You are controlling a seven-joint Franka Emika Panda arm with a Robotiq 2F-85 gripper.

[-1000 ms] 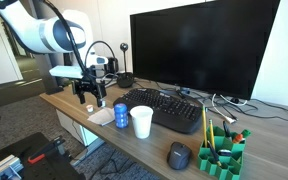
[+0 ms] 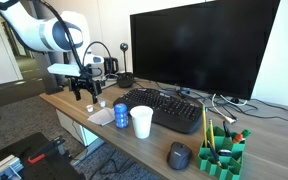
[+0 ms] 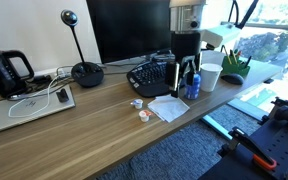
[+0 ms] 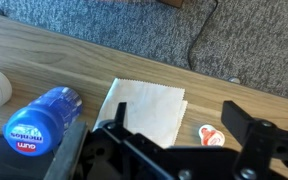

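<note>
My gripper stands open above the wooden desk, its two dark fingers wide apart with nothing between them. Under it, in the wrist view, lies a flat white napkin (image 4: pixel 144 108). A small white item with a red top (image 4: pixel 211 135) is on the desk close to the right finger. The blue can (image 4: pixel 42 122) stands to the left of the napkin. In exterior view 2 the gripper (image 3: pixel 185 88) hangs over the napkin (image 3: pixel 168 108), with two small white items (image 3: pixel 144 115) lying left of it.
Beside the can is a white cup (image 2: pixel 142 122). Behind them are a black keyboard (image 2: pixel 164 108) and a monitor (image 2: pixel 199 48). A mouse (image 2: pixel 179 156) and a green holder with pens (image 2: pixel 220 150) occupy the right. Bare desk (image 3: pixel 74 135) extends left in exterior view 2.
The arm has shifted a little to the left in exterior view 1, uncovering more of the small white items. Objects on the desk have stayed where they were.
</note>
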